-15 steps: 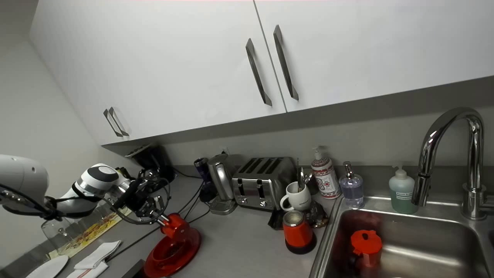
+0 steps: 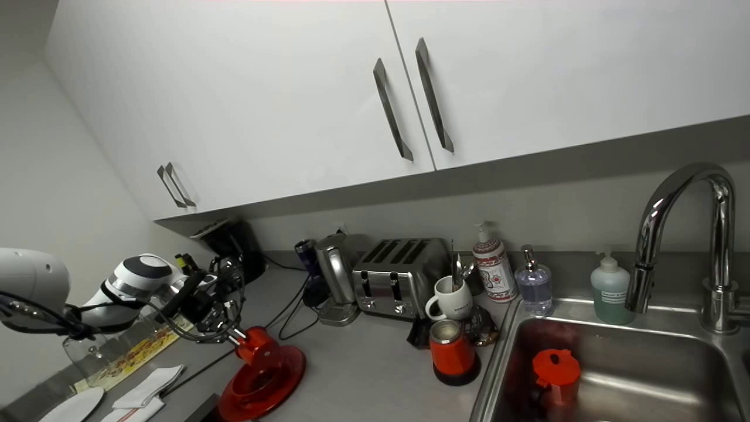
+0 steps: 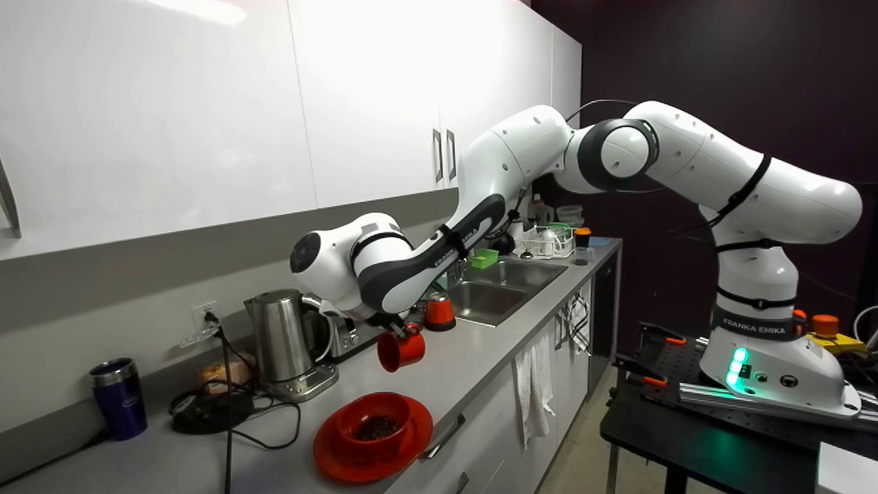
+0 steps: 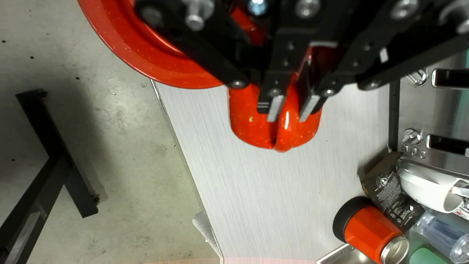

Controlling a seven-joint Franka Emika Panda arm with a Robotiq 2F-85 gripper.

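Note:
My gripper is shut on the handle of a red mug (image 4: 253, 119). Exterior view 2 has the mug (image 3: 400, 350) tipped on its side in the air, its mouth facing the camera and the bowl side. Below and beside it, a red bowl (image 3: 393, 433) holding small dark pieces (image 3: 378, 428) rests on a red plate (image 3: 333, 455) on the counter. Exterior view 1 puts the mug (image 2: 258, 346) over the far part of the plate (image 2: 299, 366). In the wrist view the arm's linkage covers most of the bowl.
A kettle (image 3: 278, 337) and a toaster (image 2: 397, 278) stand against the wall. An orange pot base (image 2: 452, 349) sits by the sink (image 2: 654, 373). Cables (image 3: 271, 440) lie near the plate. The plate is close to the counter's front edge; bare counter (image 2: 358, 373) lies toward the sink.
My gripper and the mug have shifted slightly left in exterior view 1, away from the sink. The mug remains held; plate and bowl have not moved.

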